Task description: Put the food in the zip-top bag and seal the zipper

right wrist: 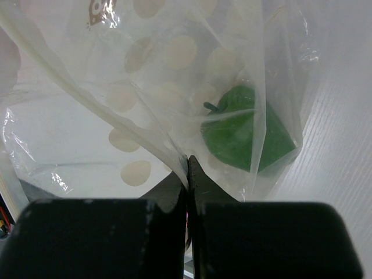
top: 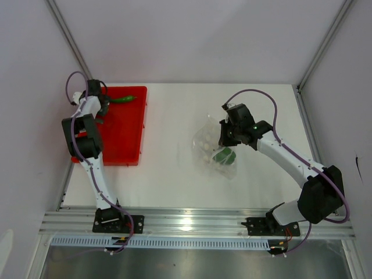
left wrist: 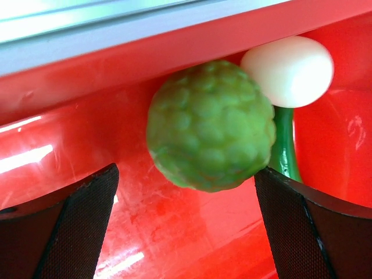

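In the red bin (top: 122, 139), my left gripper is open just short of a bumpy green round food (left wrist: 206, 122), nothing between its fingers. Behind that food lie a white egg-shaped item (left wrist: 293, 70) and a green chilli (top: 122, 99). The clear zip bag (top: 204, 142) lies on the table at centre right with a green pepper (right wrist: 244, 131) inside. My right gripper is shut at the bag's rim, which appears to run between its fingertips.
The white table (top: 168, 180) is bare between bin and bag. The bin stands at the left edge against the metal frame.
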